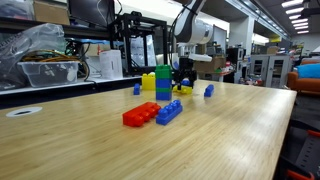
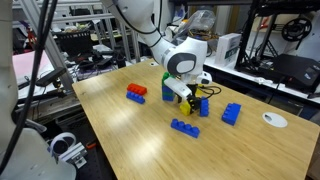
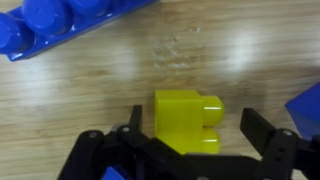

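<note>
My gripper is open, and its two black fingers stand either side of a small yellow brick (image 3: pixel 178 118) in the wrist view. Bare gaps show between the brick and each finger, the wider one on the right. In exterior view 1 the gripper is low over the yellow brick (image 1: pixel 183 91), behind a green-and-blue block stack (image 1: pixel 163 84). From exterior view 2 the arm comes down onto the yellow brick (image 2: pixel 186 107), hiding part of the stack.
Blue bricks lie close round the gripper, one long (image 2: pixel 185 128) and another (image 2: pixel 231 113) to the right. A red brick (image 1: pixel 145 113) and a blue brick (image 1: pixel 169 112) lie nearer exterior view 1. The table's front (image 2: pixel 150 155) is clear.
</note>
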